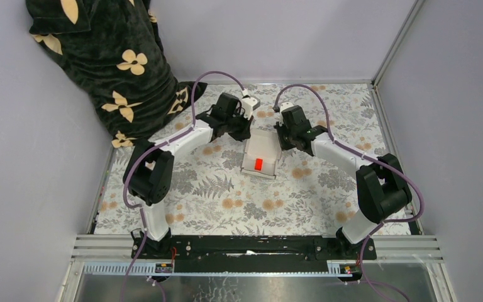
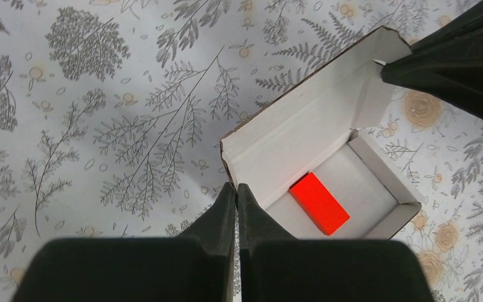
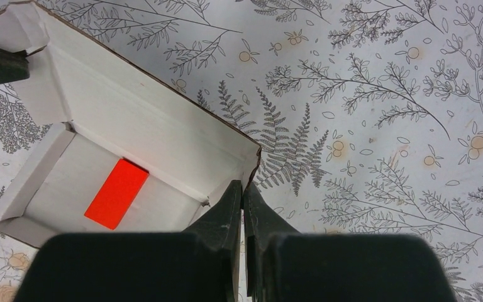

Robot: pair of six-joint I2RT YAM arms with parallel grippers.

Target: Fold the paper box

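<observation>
The white paper box (image 1: pixel 264 146) lies mid-table with its lid (image 2: pixel 302 107) raised and a red block (image 1: pixel 258 164) inside on the bottom (image 3: pixel 63 182). My left gripper is shut on one corner of the lid, and my right gripper is shut on the other corner, as both wrist views show. In the top view, the two grippers stand on either side of the lid's far end, left gripper (image 1: pixel 246 131) and right gripper (image 1: pixel 280 139).
A dark green floral cushion (image 1: pixel 119 75) fills the back left beside the table. The patterned tabletop (image 1: pixel 239 207) is clear around the box, especially toward the front.
</observation>
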